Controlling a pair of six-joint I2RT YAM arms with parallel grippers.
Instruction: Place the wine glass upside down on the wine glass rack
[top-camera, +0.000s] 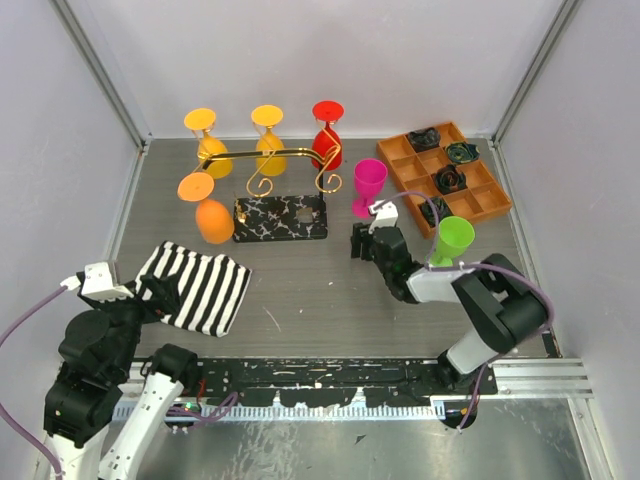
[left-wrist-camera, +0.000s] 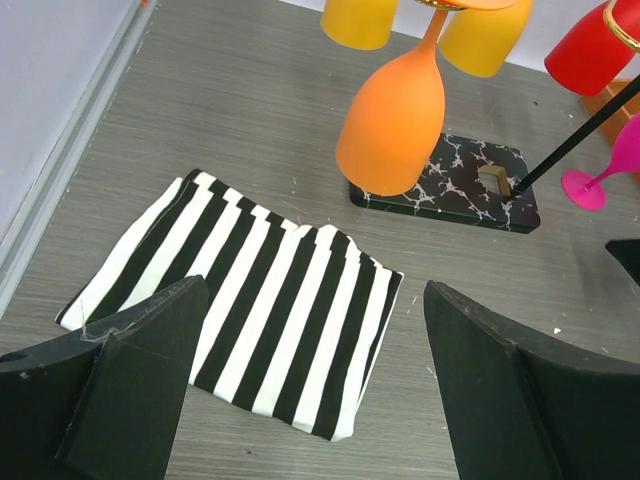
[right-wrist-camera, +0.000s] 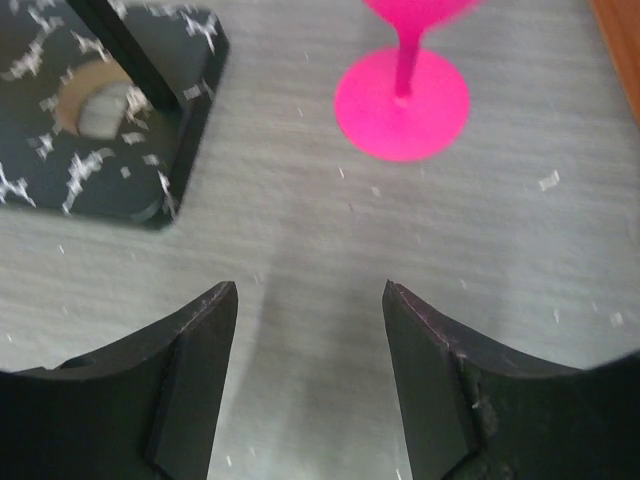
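A pink wine glass (top-camera: 370, 180) stands upright right of the gold rack (top-camera: 250, 154), with my right gripper (top-camera: 362, 240) just below it in the top view, open and empty. In the right wrist view its pink base (right-wrist-camera: 400, 120) lies ahead of the fingertips. A green glass (top-camera: 456, 234) stands farther right, partly behind my right arm. The rack holds upside-down orange (left-wrist-camera: 390, 130), yellow and red glasses. My left gripper (top-camera: 158, 292) is open over a striped cloth (left-wrist-camera: 270, 310), nothing between its fingers.
An orange compartment box (top-camera: 480, 195) with dark bundles sits at the back right. The rack's dark base (top-camera: 280, 228) stands left of the pink glass. The middle front of the table is clear.
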